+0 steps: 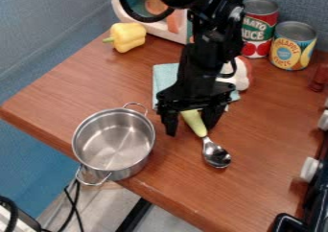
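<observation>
My black gripper is low over the middle of the table, around the pale yellow-green handle of a spoon, whose metal bowl points toward the table's front. Whether the fingers are shut on the handle I cannot tell. A light blue cloth lies under and behind the gripper. A steel pot with two handles stands to the gripper's left.
A yellow pepper lies at the back left. Two cans stand at the back right, near a red-and-white object. Black equipment lines the right edge. The left table area is clear only between the pot and the pepper.
</observation>
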